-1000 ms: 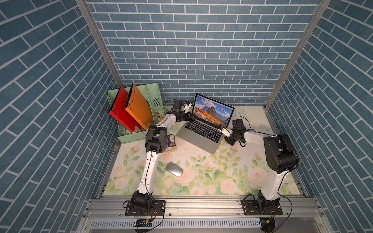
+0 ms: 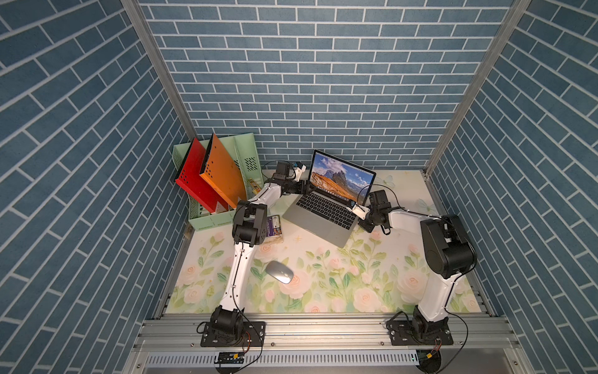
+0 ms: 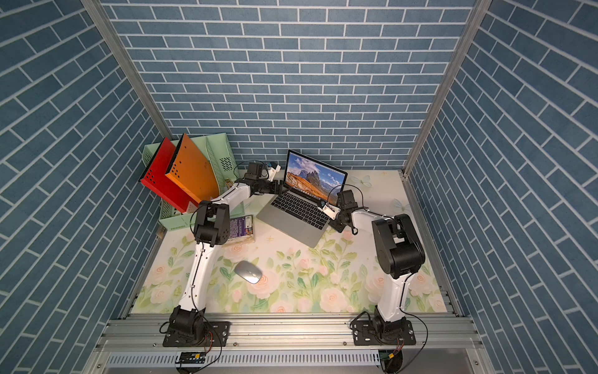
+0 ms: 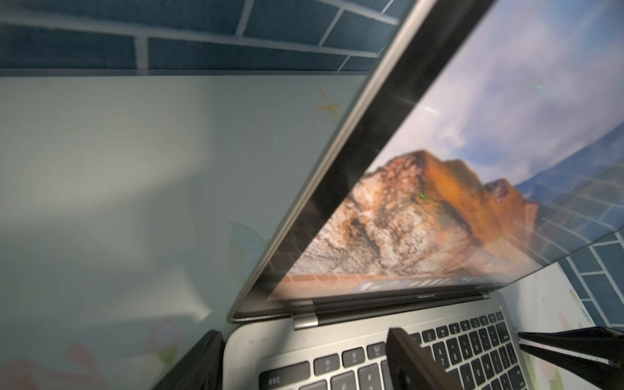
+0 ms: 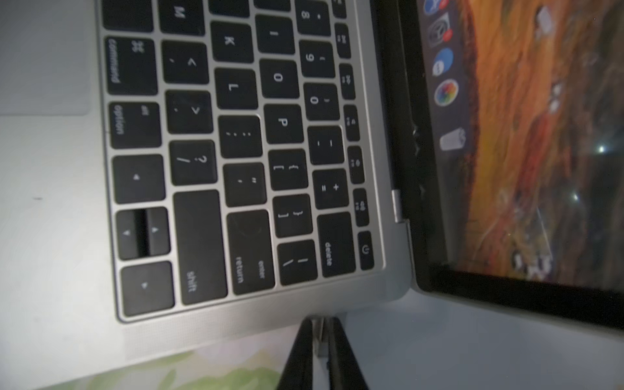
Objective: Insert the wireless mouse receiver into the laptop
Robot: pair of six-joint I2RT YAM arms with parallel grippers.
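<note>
The open laptop (image 2: 320,218) stands at the back middle, its screen showing a mountain picture. In the left wrist view my left gripper is at the laptop's left rear corner, fingers apart, the corner visible between them. My right gripper is at the right side edge beside the delete and return keys. A small silver piece (image 5: 319,334) shows between or just under its narrowly spaced fingertips, against the edge; I cannot tell whether it is gripped or whether it is the receiver. A grey mouse (image 2: 279,271) lies in front of the laptop.
A green rack (image 2: 248,149) with red (image 2: 194,174) and orange boards stands at the left. A small printed pack (image 3: 241,227) lies beside my left arm. The front middle and back right of the floral table are clear.
My right arm has shifted very slightly leftward along the laptop's side. The left arm and laptop look nearly unchanged.
</note>
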